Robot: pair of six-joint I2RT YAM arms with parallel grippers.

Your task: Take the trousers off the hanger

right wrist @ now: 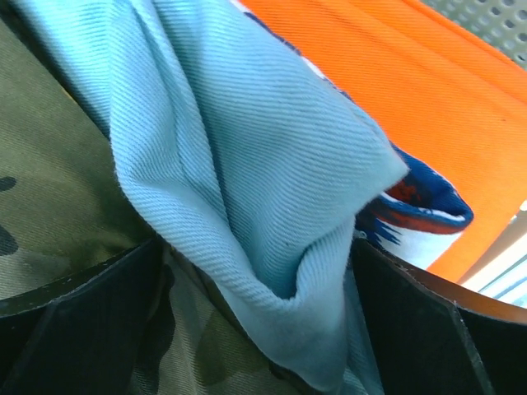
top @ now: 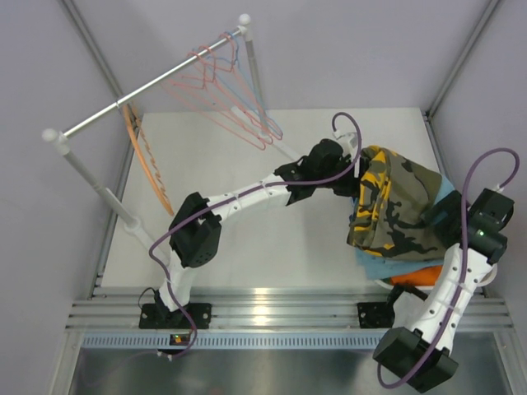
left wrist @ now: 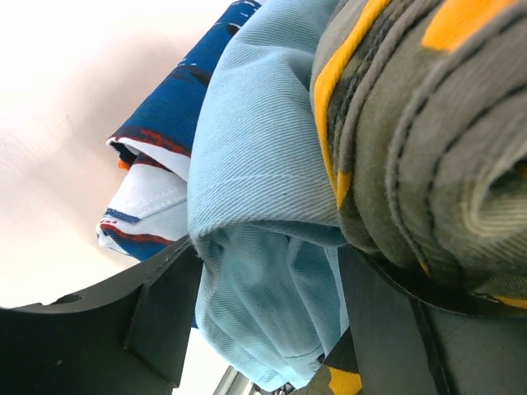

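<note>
Camouflage trousers (top: 395, 210) lie folded on a pile of blue and orange garments at the right side of the board. My left gripper (top: 356, 169) is at their left edge; in its wrist view it is shut on fabric, with light blue cloth (left wrist: 263, 123) and camouflage cloth (left wrist: 428, 132) between and around its fingers. My right gripper (top: 461, 214) is down on the pile's right part, open, with camouflage and light blue fabric (right wrist: 247, 181) lying between its fingers; its fingertips are partly buried in cloth.
A white rail rack (top: 156, 78) on the left holds several pink and blue hangers and an orange one (top: 144, 156) without garments. The middle of the white board (top: 247, 247) is clear below my left arm. Orange cloth (top: 420, 278) shows at the pile's bottom.
</note>
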